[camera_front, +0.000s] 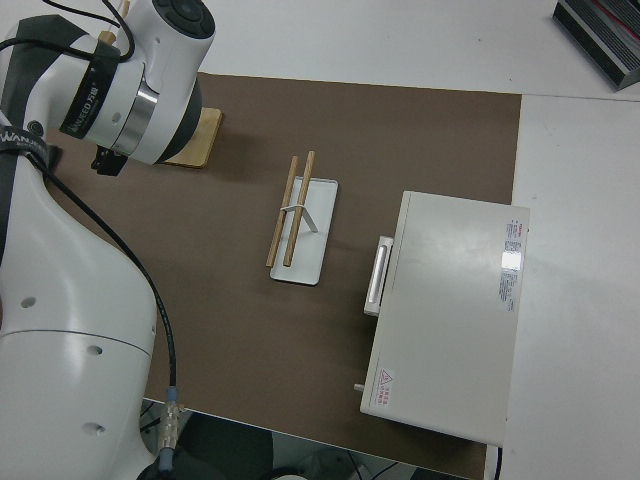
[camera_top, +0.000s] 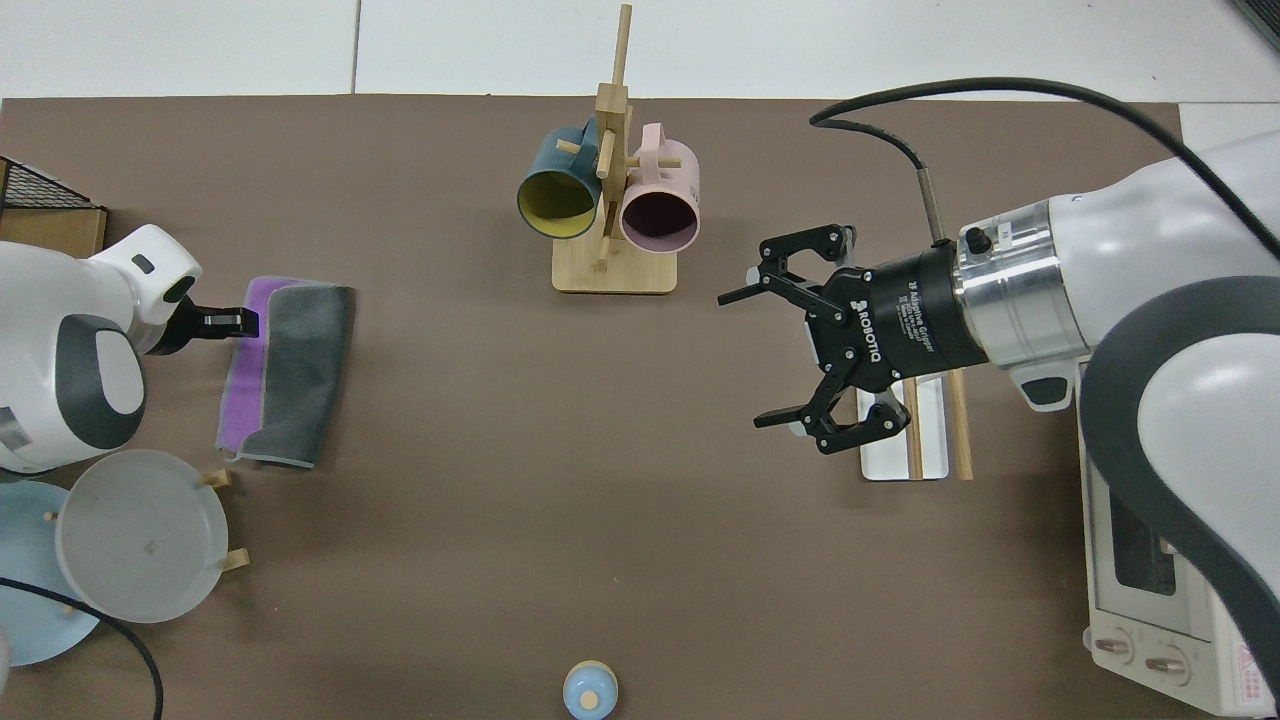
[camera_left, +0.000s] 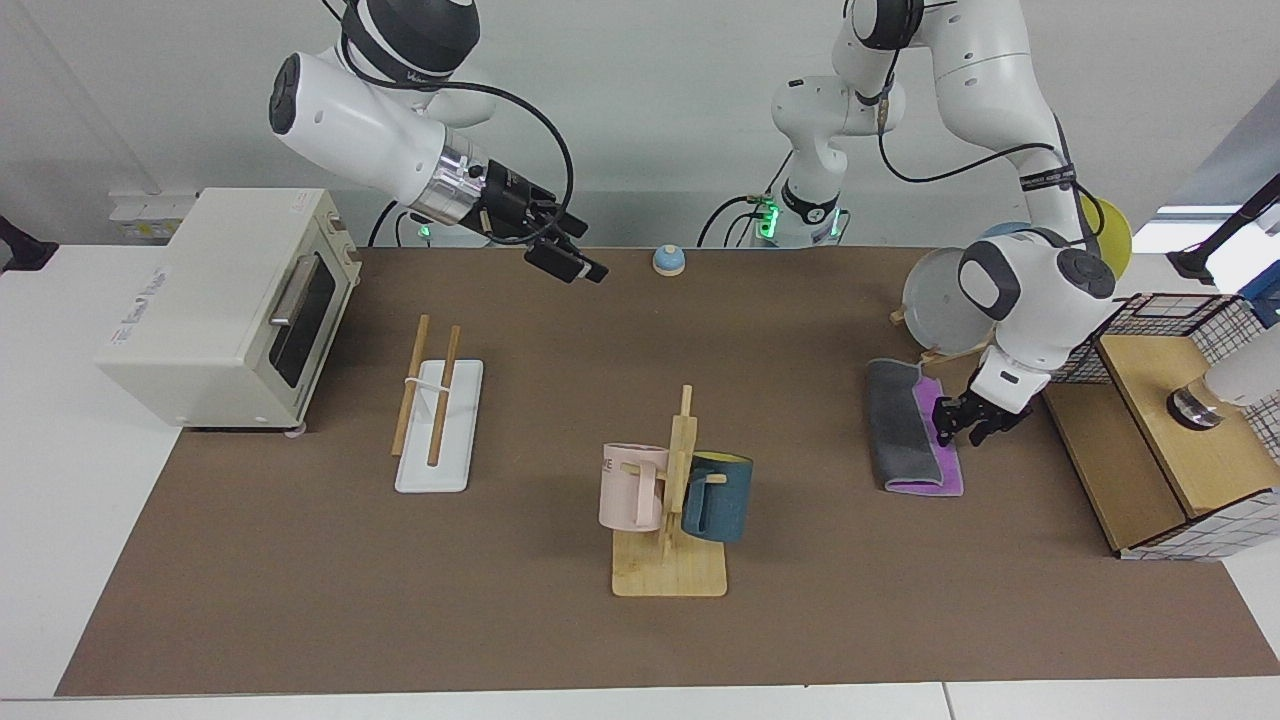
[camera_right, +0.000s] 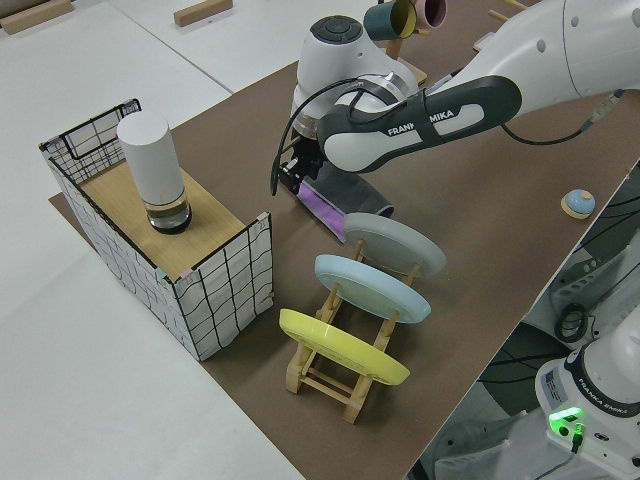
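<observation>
One gripper (camera_top: 738, 355) hangs open at the right of the top view, nothing between its wide-spread fingers, left of a white board (camera_top: 882, 456) with two wooden rods. The other gripper (camera_top: 250, 323), at the left, sits just over the folded grey and purple cloth (camera_top: 300, 384); whether it is open or shut is hard to see. A teal mug (camera_top: 558, 198) and a pink mug (camera_top: 660, 210) hang on a wooden tree. Plates (camera_top: 140, 534) stand in a wooden rack at the lower left.
A white toaster oven (camera_left: 204, 312) stands at one end, a wire shelf (camera_left: 1122, 468) with a white cylinder at the other. A small blue object (camera_top: 589, 691) lies near the arms' edge. The middle of the brown table is clear.
</observation>
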